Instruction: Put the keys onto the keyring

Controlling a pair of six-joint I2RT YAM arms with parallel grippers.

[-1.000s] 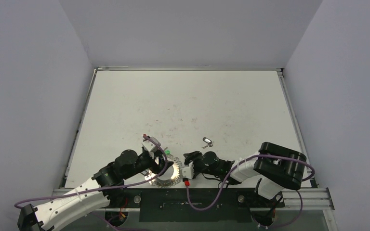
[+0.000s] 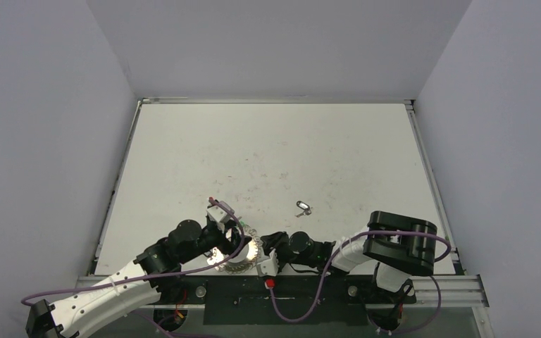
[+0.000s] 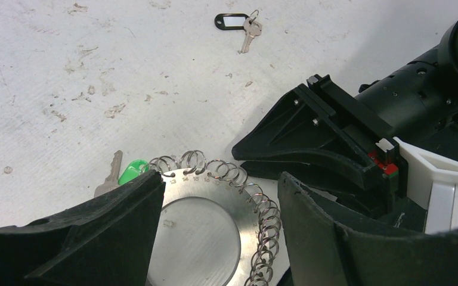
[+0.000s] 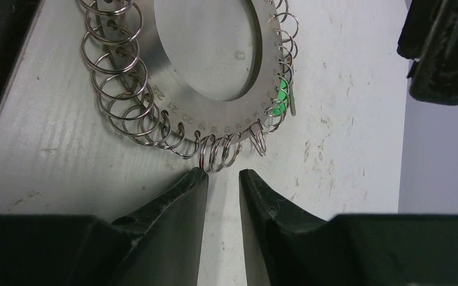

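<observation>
A round steel key plate point(image 3: 241, 229) with numbered holes and many wire rings lies near the front edge. At its far side are a key point(image 3: 115, 170) and a green tag point(image 3: 132, 171). Another key point(image 3: 249, 36) with a black tag point(image 3: 229, 22) lies farther back. My left gripper hangs over the plate, fingers apart, nothing seen between them. My right gripper is at the plate's rim, fingers slightly apart, tips just by a cluster of rings point(image 4: 214, 152), touching or not I cannot tell.
Most of the white table point(image 2: 268, 155) behind the plate is clear. Grey walls bound it on the sides and back. Both arms crowd the front edge close together.
My right arm has shifted slightly toward the plate and front edge. The left arm looks nearly unchanged.
</observation>
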